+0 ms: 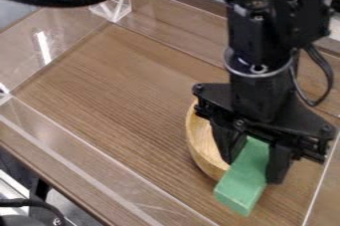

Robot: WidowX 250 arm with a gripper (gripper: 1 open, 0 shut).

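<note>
My black gripper fills the right side of the camera view, shut on a green block, whose lower end hangs toward the front. A tan round bowl lies behind and partly hidden by the gripper, with the block over its front rim. I cannot tell whether the block touches it.
The wooden surface is clear to the left and back. Clear plastic edging runs along the left side and front, with a small clear piece at the back left. Black cables hang at top and lower left.
</note>
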